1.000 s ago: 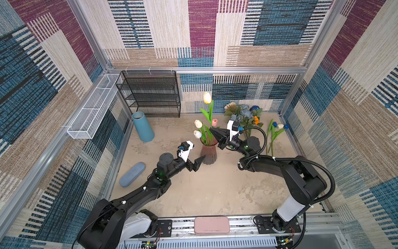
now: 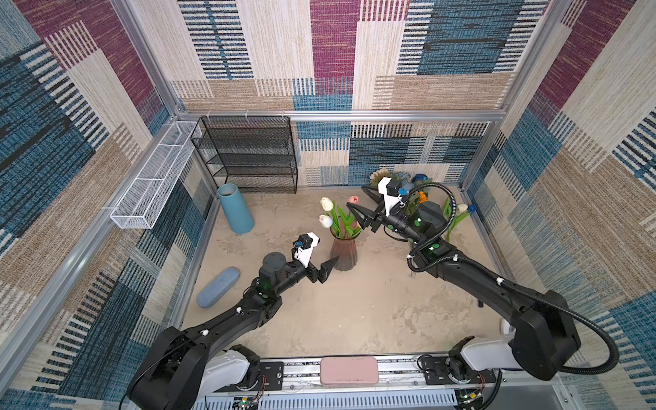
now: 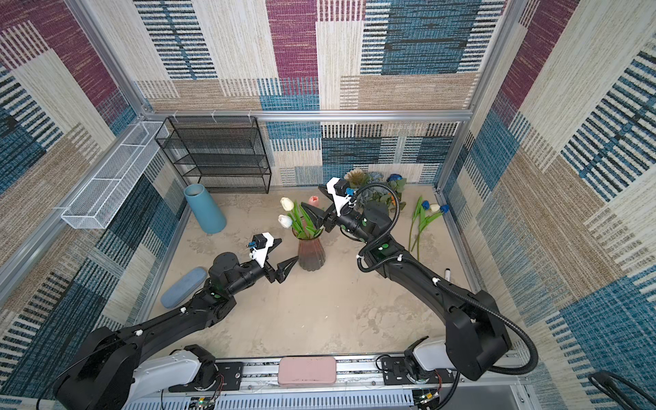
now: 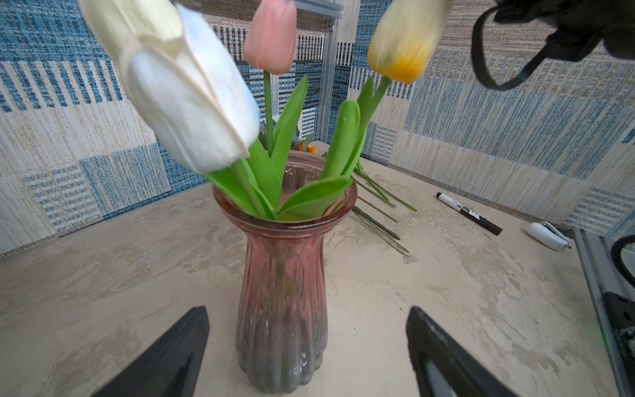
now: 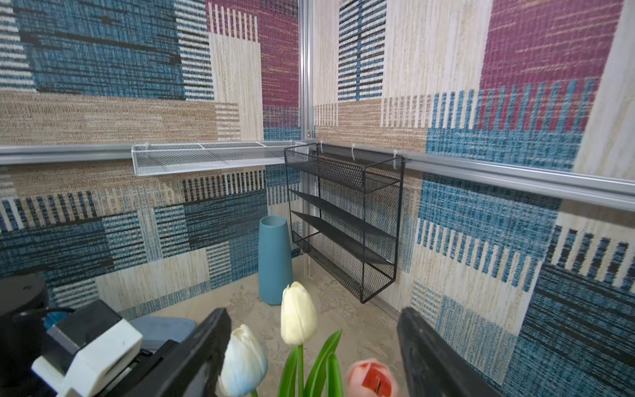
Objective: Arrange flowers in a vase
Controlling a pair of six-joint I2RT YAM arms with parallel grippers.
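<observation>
The ribbed pink-grey glass vase [image 4: 281,297] stands upright at mid-table. In it are white tulips [image 4: 191,106], a pink tulip [image 4: 271,36] and a yellow tulip [image 4: 404,41] leaning right. My left gripper [image 3: 289,249] is open beside the vase's left side, empty. Above and right of the vase, among the flower heads in the overhead views, my right gripper [image 2: 356,196] has its fingers [image 5: 210,344] spread wide with nothing held. That arm hides the yellow tulip from the top left view. Blue and white tulips [image 3: 432,210] lie at the table's right.
Mixed flowers [image 3: 356,179] lie at the back right, partly behind my right arm. A blue vase [image 2: 235,210] and black wire rack [image 2: 253,157] stand back left. A grey-blue case [image 2: 218,287] lies left; a marker [image 4: 469,213] lies right. The front middle is clear.
The yellow tulip, held high above the vase a second ago, has come down into it. My right gripper has opened off it and risen toward the back. The left arm is still.
</observation>
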